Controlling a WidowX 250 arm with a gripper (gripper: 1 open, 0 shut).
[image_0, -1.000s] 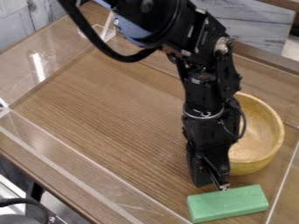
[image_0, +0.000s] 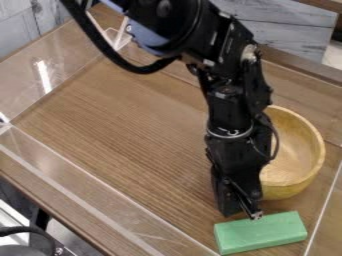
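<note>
My black gripper (image_0: 238, 200) is lowered at the right side of the wooden table, its fingertips down beside the near left edge of a tan bowl (image_0: 297, 150), partly covering it. The gripper looks shut, and nothing clear shows between its fingers. A green rectangular block (image_0: 259, 233) lies just in front of the fingertips, near the table's front right.
The wooden table top (image_0: 107, 130) is clear on the left and middle. Clear edging runs along its left side and front. A grey wall stands at the back right, and dark cables lie off the front left corner.
</note>
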